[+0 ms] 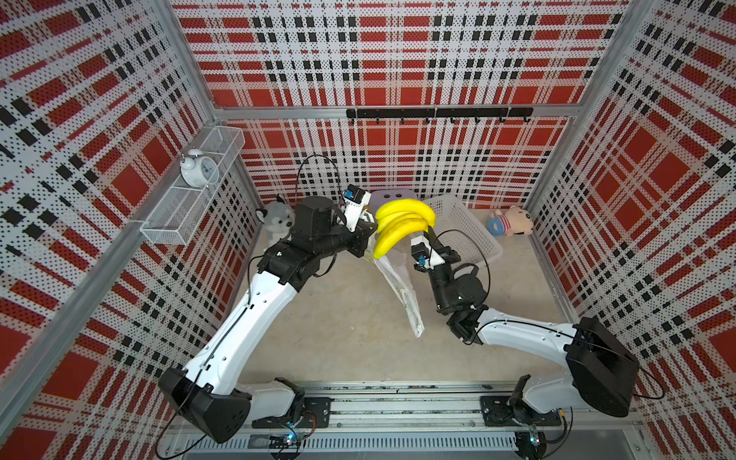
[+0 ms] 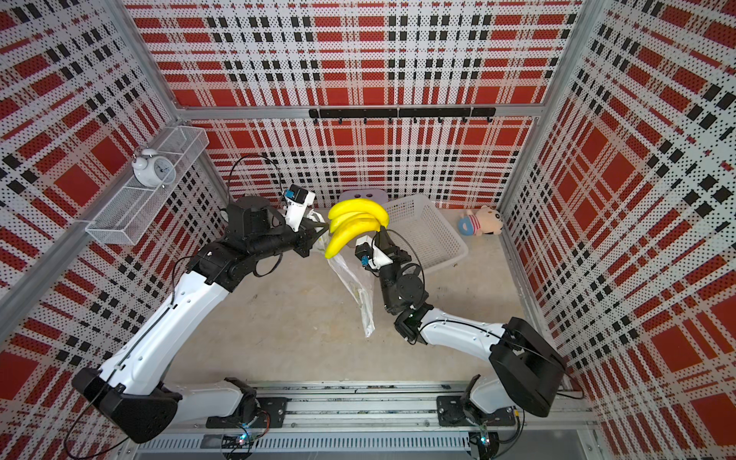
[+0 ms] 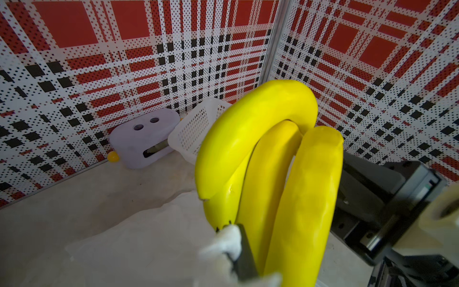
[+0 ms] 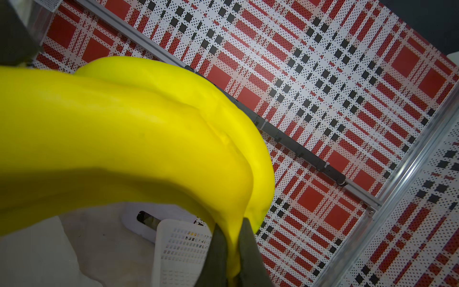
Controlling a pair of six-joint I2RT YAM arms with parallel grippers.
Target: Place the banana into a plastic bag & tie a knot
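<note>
The bunch of yellow bananas (image 1: 404, 220) is held up in the air, its stem end pinched by my right gripper, which is shut on it. Hanging from my left gripper is the white plastic bag (image 1: 402, 291); a crumpled bit of it shows at the fingertip, and the fingers are shut on it. In the left wrist view the bag (image 3: 143, 244) spreads below and beside the bananas, which stand close against the left fingertip. The bananas look outside the bag, level with its upper end; whether the bag's mouth is open is hidden.
A white basket (image 2: 429, 234) stands behind the right gripper, with a lilac box (image 3: 143, 136) beside it at the back wall. A doll (image 1: 512, 220) lies back right and a grey plush toy (image 1: 276, 216) back left. The front table is clear.
</note>
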